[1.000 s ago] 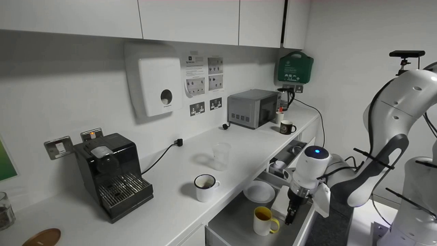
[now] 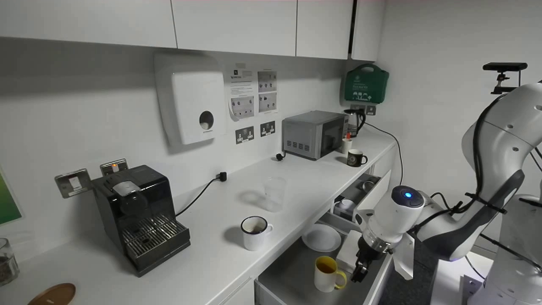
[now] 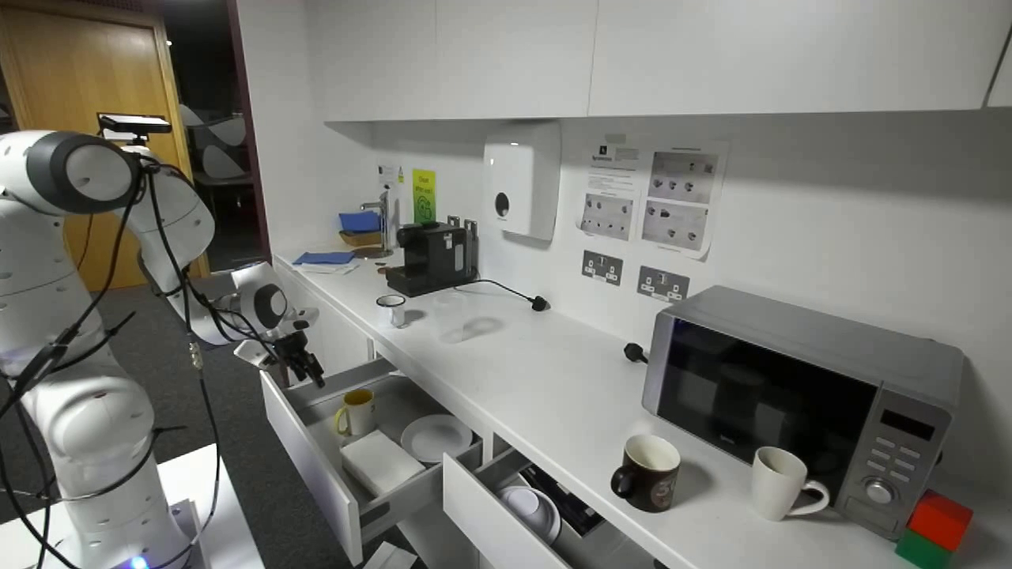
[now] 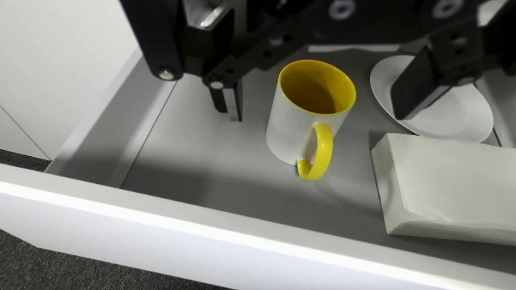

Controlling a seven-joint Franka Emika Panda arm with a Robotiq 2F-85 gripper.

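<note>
A white mug with a yellow inside and yellow handle stands upright in the open drawer; exterior view 1 also shows the mug. My gripper hangs over the drawer on the mug's handle side, towards the drawer front. It is open: in the wrist view its fingers are spread wide with nothing gripped, and the mug appears below, in the gap between them. From exterior view 2 the gripper looks clear of the mug and above the drawer.
Inside the drawer, a white plate and a stack of paper towels lie beside the mug. A second drawer stands partly open. On the counter are an enamel mug, a clear cup and a coffee machine.
In exterior view 1 the arm and hand have shifted to the right and slightly down, and the hand tilts more. Mug, plate and drawer have stayed in place.
</note>
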